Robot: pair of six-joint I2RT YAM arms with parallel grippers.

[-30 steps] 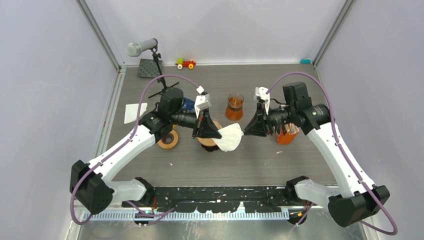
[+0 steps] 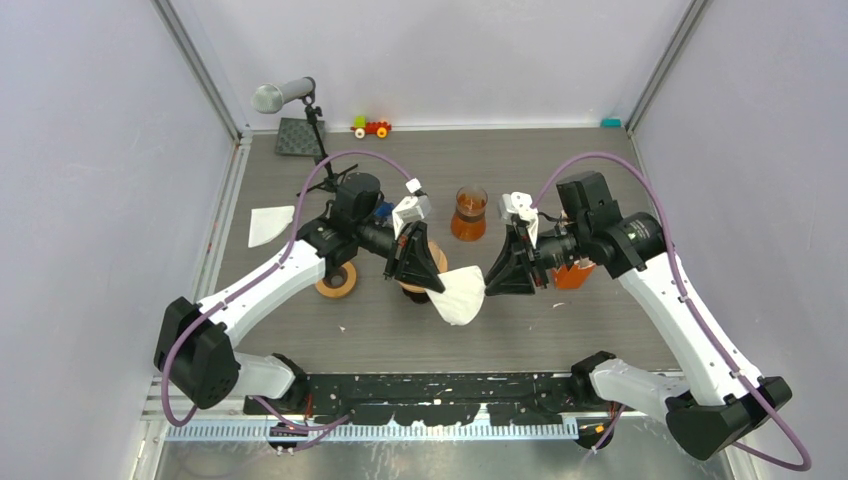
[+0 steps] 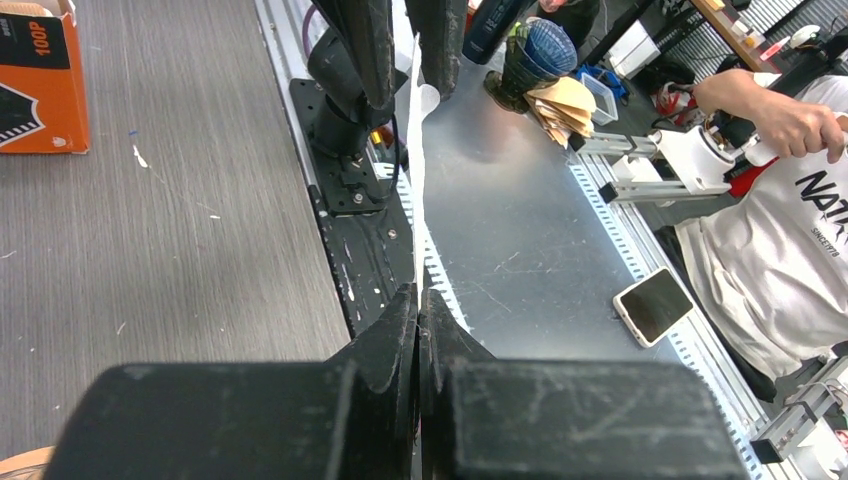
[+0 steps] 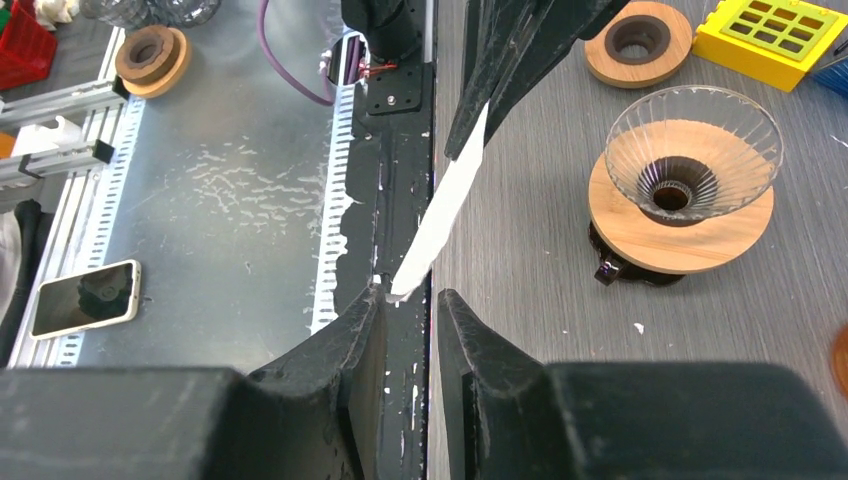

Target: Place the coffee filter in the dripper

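Note:
A white paper filter (image 2: 459, 296) hangs in my left gripper (image 2: 434, 288), which is shut on it; the left wrist view shows it edge-on between the fingertips. My right gripper (image 2: 488, 290) is open at the filter's other edge, its fingertips (image 4: 448, 305) just beside the paper. The glass dripper (image 4: 740, 160) rests on a wooden holder (image 4: 730, 238), partly hidden under the left arm in the top view.
An amber glass carafe (image 2: 469, 222) stands behind the grippers. An orange box (image 2: 570, 279) is under the right arm. A wooden ring (image 2: 336, 291) and paper sheet (image 2: 267, 224) lie left. The front table is clear.
The filter and left gripper have shifted slightly toward the front. My right gripper has moved down and left toward the filter's edge.

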